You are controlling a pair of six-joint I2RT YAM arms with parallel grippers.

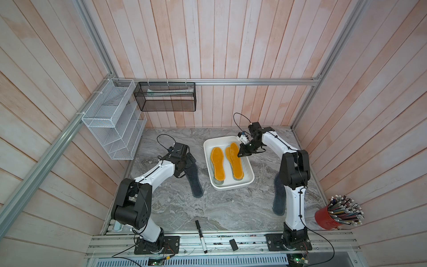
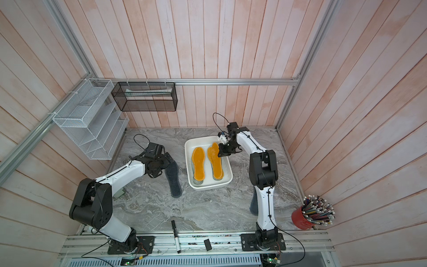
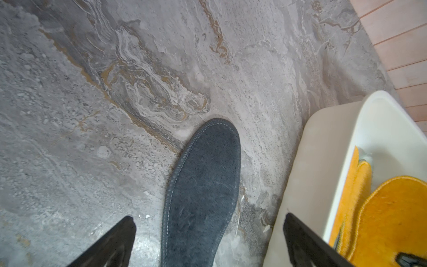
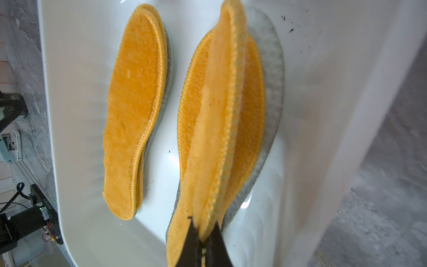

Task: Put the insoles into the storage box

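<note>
The white storage box (image 1: 231, 187) stands mid-table, with orange insoles over grey ones in it. The left orange insole (image 4: 129, 111) lies flat on its stack. On the right stack, an upper orange insole (image 4: 213, 133) stands on edge and is bent, its edge pinched in my shut right gripper, above a lower orange insole (image 4: 253, 111) and a grey one (image 4: 274, 66). My left gripper is open over a dark insole (image 3: 204, 187) lying left of the box. Another dark insole (image 1: 279, 195) lies on the right, partly behind the right arm.
A red pot of pencils (image 1: 325, 219) stands at the front right. A wire rack (image 1: 113, 120) and a black mesh basket (image 1: 164, 104) hang at the back left. A marker (image 1: 201, 235) lies at the front edge. The table in front of the box is clear.
</note>
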